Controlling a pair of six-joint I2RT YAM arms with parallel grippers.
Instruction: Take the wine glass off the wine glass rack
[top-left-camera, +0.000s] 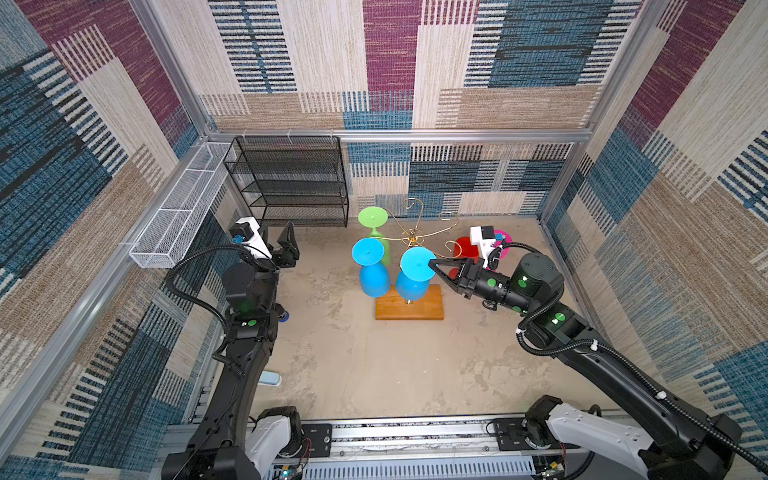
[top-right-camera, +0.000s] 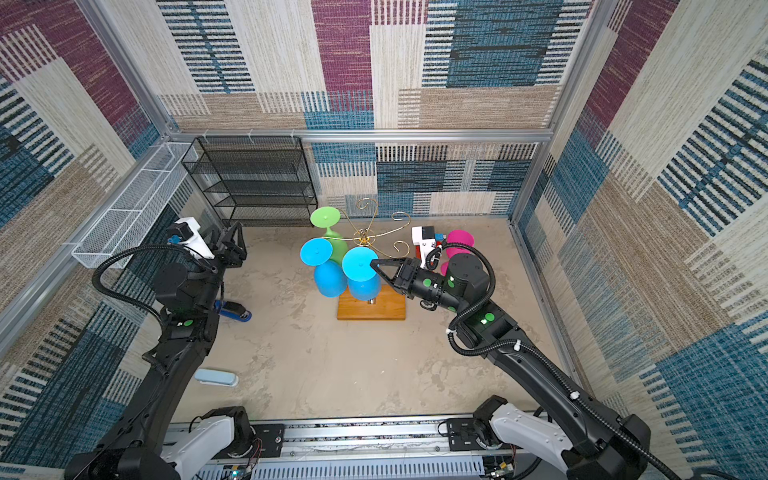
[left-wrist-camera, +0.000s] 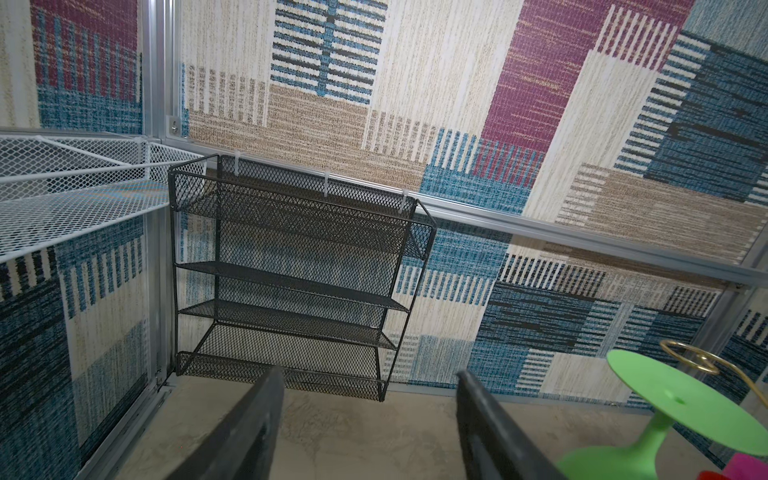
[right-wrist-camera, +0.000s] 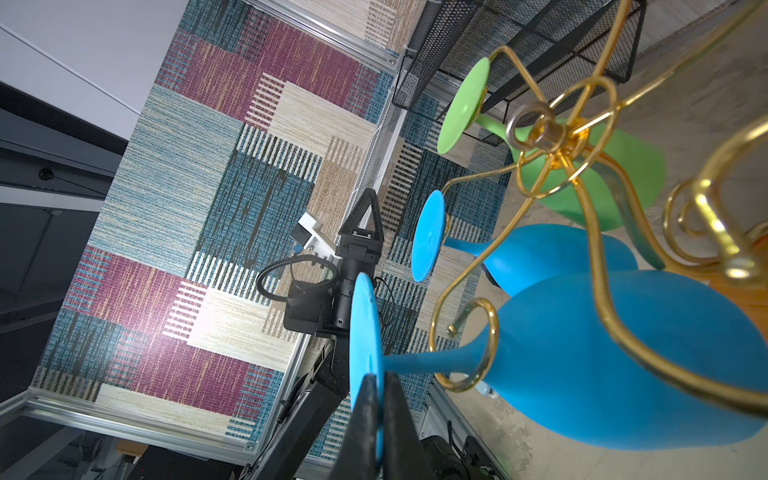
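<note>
The gold wine glass rack stands on a wooden base. A blue wine glass hangs upside down at the front, its foot pinched at the rim by my right gripper, which is shut on it. Another blue glass and a green glass hang to the left. My left gripper hangs at the left, open with nothing between its fingers, away from the rack.
A black mesh shelf stands at the back left, a white wire basket along the left wall. Red and pink glasses sit behind the right arm. A small light-blue object lies on the front floor at the left.
</note>
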